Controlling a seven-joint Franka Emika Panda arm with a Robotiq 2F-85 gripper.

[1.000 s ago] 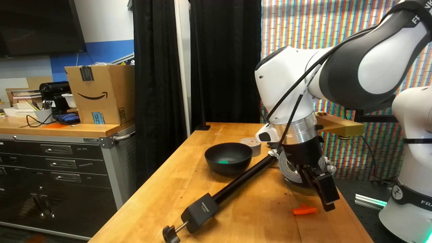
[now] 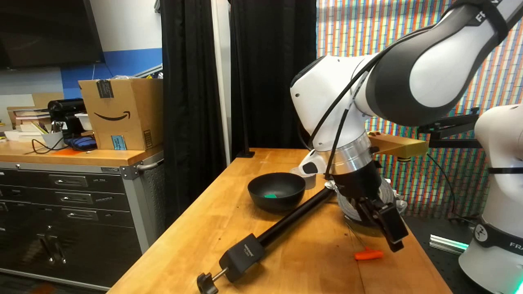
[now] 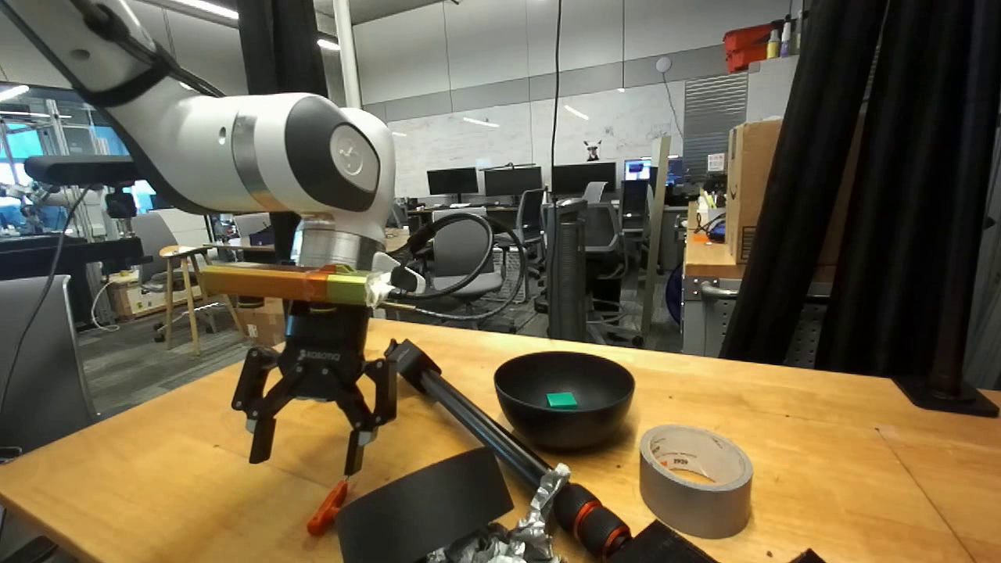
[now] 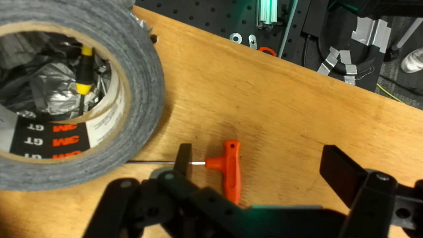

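Note:
An orange T-handled tool (image 4: 232,170) lies on the wooden table, its thin metal shaft running under or behind a big roll of grey tape (image 4: 148,99). Above the table my gripper (image 3: 307,455) hangs with its fingers spread wide and nothing held between them. In the wrist view one finger (image 4: 183,158) overlaps the tool's shaft beside the handle, while the other finger (image 4: 341,174) is far off to the right over bare wood. Exterior view 1 has the orange handle (image 2: 368,254) just left of the fingertips. Whether a finger touches the tool, I cannot tell.
A black bowl (image 3: 525,413) with a green piece (image 3: 562,400) inside stands near a smaller tape roll (image 3: 694,507). Between bowl and gripper lies a long black clamp bar (image 2: 294,215). A yellow-and-black screwdriver (image 4: 84,71) shows within the big roll. The table's edge is close by.
The arm has shifted left in exterior view 1, with its hand tilting a little differently. The orange tool, bowl and bar have stayed put.

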